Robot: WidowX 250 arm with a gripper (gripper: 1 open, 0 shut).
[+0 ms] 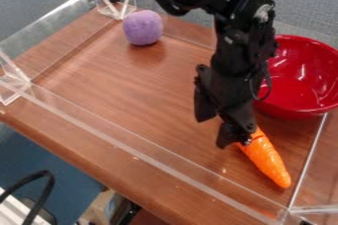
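The black gripper (227, 130) is low over the orange carrot (264, 158) on the right part of the wooden table, its fingers at the carrot's upper end. Whether they are open or closed on it is hard to make out. A red bowl (299, 71) stands behind the arm at the right, partly hidden by it. A purple ball (142, 28) sits at the back left.
Clear plastic walls (16, 79) run round the wooden table (126, 86), whose left and middle are bare. Below the near left edge are a blue floor and a black cable.
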